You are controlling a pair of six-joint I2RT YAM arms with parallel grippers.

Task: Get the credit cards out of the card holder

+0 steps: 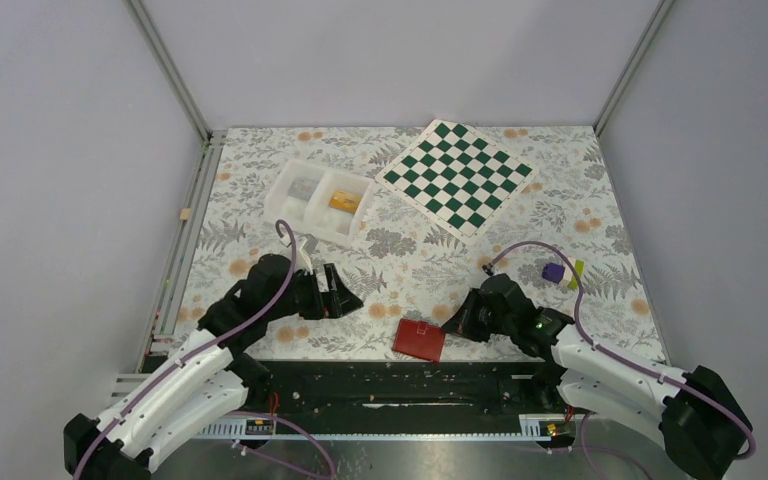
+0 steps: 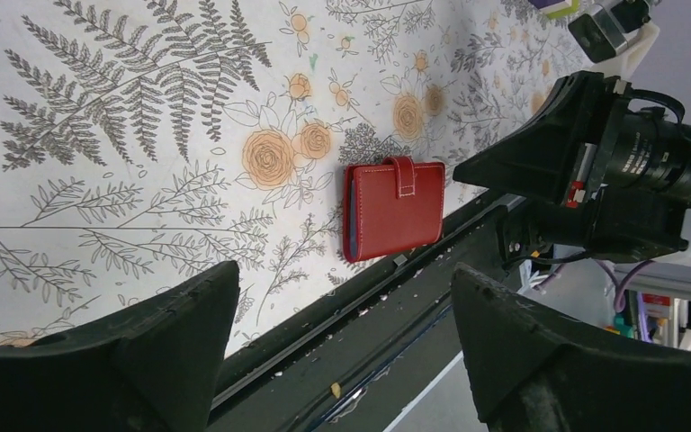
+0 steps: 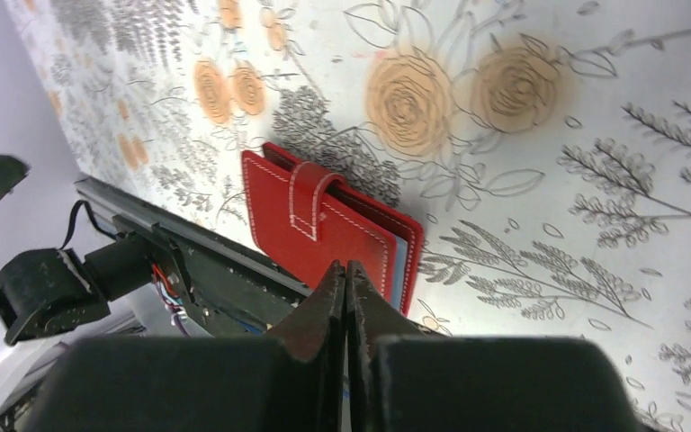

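Observation:
The red card holder (image 1: 419, 340) lies on the table near its front edge, its strap fastened across the top in the left wrist view. Bluish-grey card edges (image 3: 399, 275) show along its side in the right wrist view. My right gripper is shut with nothing between its fingers. Its tips are at the holder's right side, the holder outside them; whether they touch it I cannot tell. To the left and clear of the holder, my left gripper (image 1: 342, 288) is open and empty, its two fingers far apart in the left wrist view.
A white divided tray (image 1: 307, 218) stands at the back left, a yellow item (image 1: 344, 201) in its right compartment. A green checkered mat (image 1: 459, 177) lies at the back. Toward the right is a purple block (image 1: 553, 272). The middle of the table is free.

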